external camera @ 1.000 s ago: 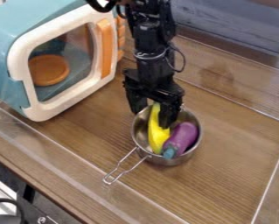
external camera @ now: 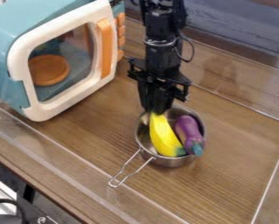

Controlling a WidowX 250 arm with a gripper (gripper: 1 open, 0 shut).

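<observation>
A steel pot (external camera: 172,160) with a long wire handle stands on the wooden table, holding a yellow banana (external camera: 163,136) and a purple eggplant (external camera: 191,136). My black gripper (external camera: 159,106) is over the back of the pot, right at the upper end of the banana. Its fingertips are dark and overlap the banana's tip, so I cannot see whether they are closed on it.
A toy microwave (external camera: 41,19), teal and white with an orange plate inside, sits at the back left. The table (external camera: 236,179) is bare to the right and in front.
My gripper has risen and the banana's upper end is more exposed. The pot has shifted slightly right, and the eggplant's position in it has changed a little.
</observation>
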